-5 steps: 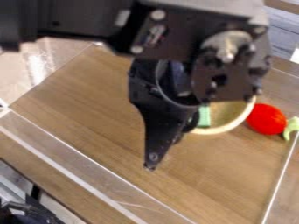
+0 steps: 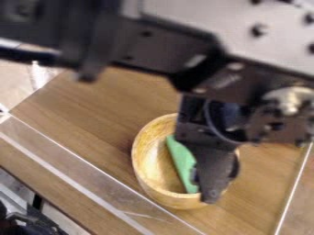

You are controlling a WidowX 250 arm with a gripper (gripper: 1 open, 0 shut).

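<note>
A light wooden bowl point(image 2: 153, 173) stands on the wooden table, with a green object point(image 2: 182, 161) inside it. My gripper point(image 2: 211, 179) is over the right part of the bowl, its dark fingers low at the bowl's right side and partly hiding it. The view shows little between the fingers, and the far finger is hidden.
Bare tabletop point(image 2: 80, 115) lies to the left of the bowl. A clear strip runs along the table's front left edge. The arm covers most of the upper view.
The bowl moved from behind the gripper toward the front of the view. The arm has since shifted right and lower, now hiding the red vegetable at the right.
</note>
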